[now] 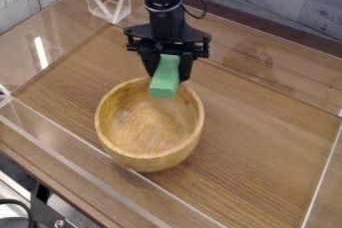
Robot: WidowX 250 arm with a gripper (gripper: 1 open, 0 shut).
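My black gripper [167, 58] hangs in the upper middle, shut on a mint-green block [166, 80]. The block is held over the back rim of a round, light wooden bowl [144, 132], which is on the wooden table. Whether the block touches the bowl cannot be told.
The wooden table [254, 162] is clear to the right and at the left. A clear plastic object [107, 2] stands at the back left. Walls edge the back and right, and dark cables lie at the lower left.
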